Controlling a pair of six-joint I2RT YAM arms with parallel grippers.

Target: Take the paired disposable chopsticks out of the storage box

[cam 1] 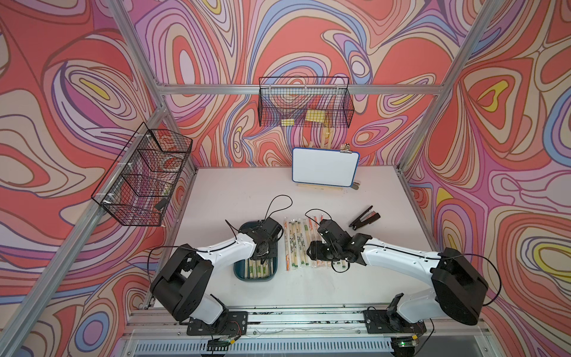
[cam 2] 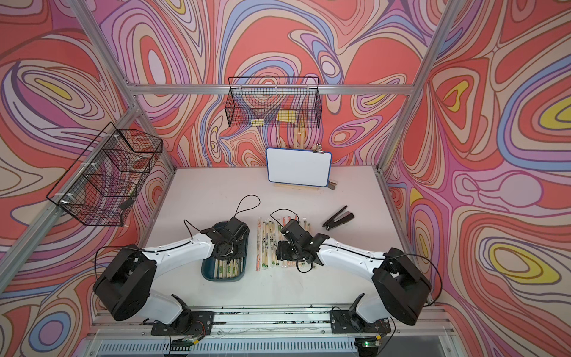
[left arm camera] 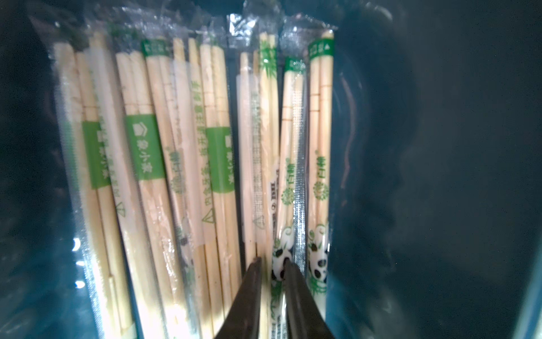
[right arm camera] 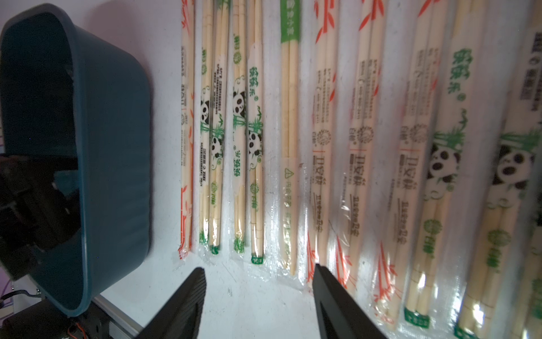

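Note:
Several paired chopsticks in clear wrappers lie side by side in the dark blue storage box (cam 1: 256, 279). In the left wrist view, my left gripper is down inside the box, its fingertips a narrow gap apart over the panda-wrapped chopsticks (left arm camera: 284, 197) near the right of the row; whether they touch the wrapper cannot be made out. My right gripper stands part open above the table, nothing between its fingers. Below and ahead of it a row of wrapped chopsticks (right arm camera: 289, 113) is laid out on the table, some with red print, others with green pandas.
Right behind the right arm lies a black stapler (cam 1: 364, 217). At the back stands a whiteboard (cam 1: 325, 166). Wire baskets (cam 1: 306, 104) hang on the frame. The table's back left and front middle are bare.

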